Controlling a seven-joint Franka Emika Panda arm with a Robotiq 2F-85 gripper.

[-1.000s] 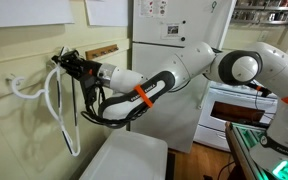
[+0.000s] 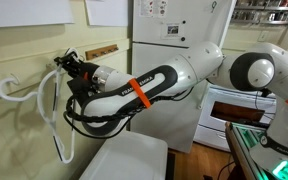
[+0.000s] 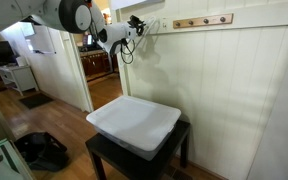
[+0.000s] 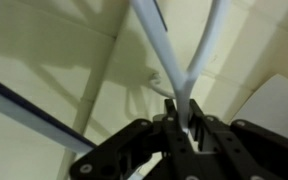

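My gripper [image 2: 68, 62] is up by the cream wall at the left of exterior view 1, shut on a white hanger [image 2: 56, 121]. The hanger dangles below the fingers as a long, narrow loop. In the wrist view the neck of the hanger [image 4: 185, 92] runs between the dark fingers and splits into two arms above them. The hanger's white hook [image 2: 11, 88] sticks out just left of the gripper, close to the wall. Exterior view 2 shows the gripper [image 3: 137, 24] small and high against the wall.
A wooden peg rail [image 3: 203, 20] is fixed to the wall. Below the arm, a large white-lidded bin [image 3: 134, 120] sits on a dark table [image 3: 171, 145]. The white fridge [image 2: 164, 75] stands behind the arm. Bare wall lies below the hook.
The gripper has shifted slightly left and down near the hook. The hanger has moved with it, its lower end swinging left and dropping a little.
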